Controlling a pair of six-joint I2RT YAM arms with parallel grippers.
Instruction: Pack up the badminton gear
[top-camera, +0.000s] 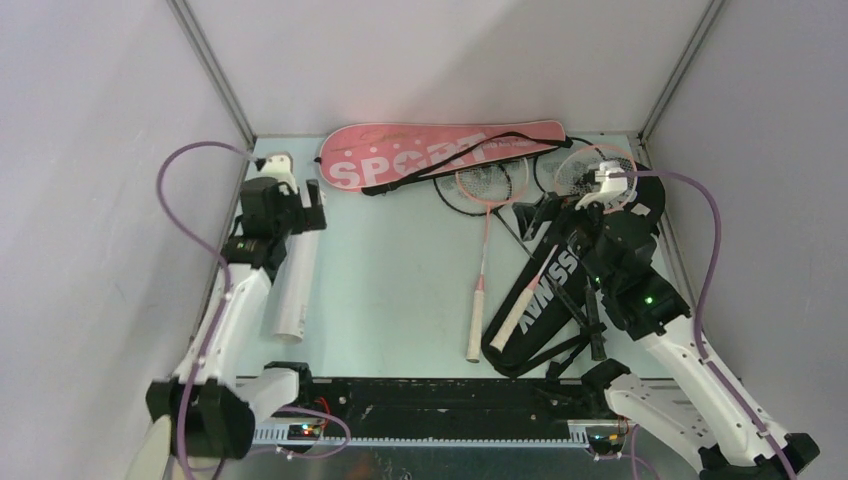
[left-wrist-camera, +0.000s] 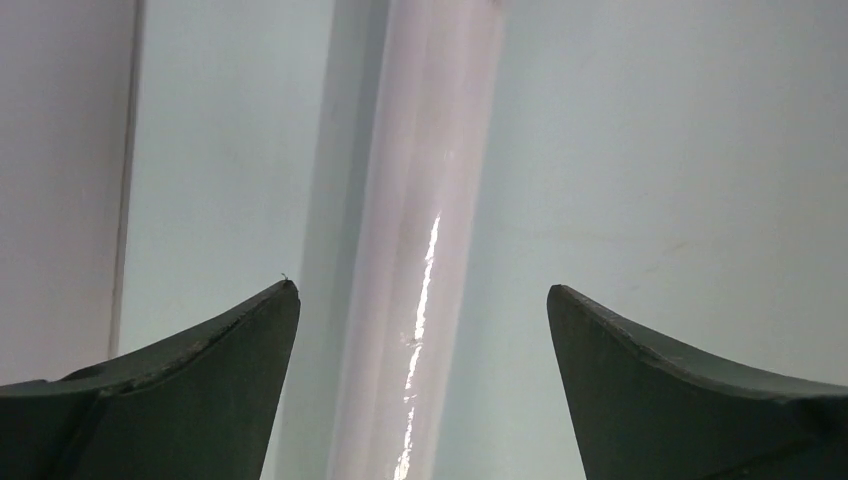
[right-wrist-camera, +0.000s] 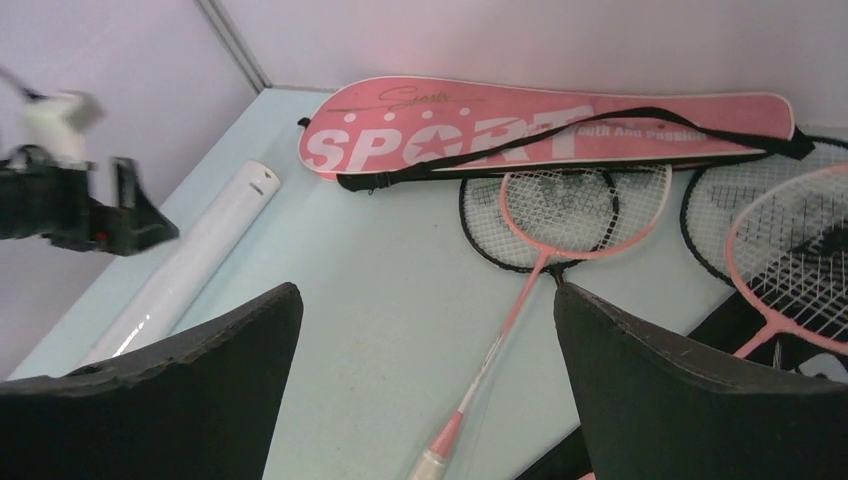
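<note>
On the left of the table a white tube (top-camera: 297, 280) lies lengthwise, slightly slanted. My left gripper hovers above this shiny tube (left-wrist-camera: 420, 200), open, with the tube below between its fingers but not gripped. The pink SPORT bag (top-camera: 440, 152) lies along the back wall. A pink racket (top-camera: 478, 290) rests right of the middle; a second pink racket (top-camera: 520, 310) lies across the black bag (top-camera: 545, 290). Black racket heads (right-wrist-camera: 480, 222) show behind the pink ones. Over the black bag, my right gripper (top-camera: 533, 217) stands open and empty.
Bare table (top-camera: 400, 270) fills the middle. Walls close in the left, back and right sides. A black strap (top-camera: 460, 160) crosses the pink bag, and loose straps (top-camera: 565, 350) lie near the front edge at the right.
</note>
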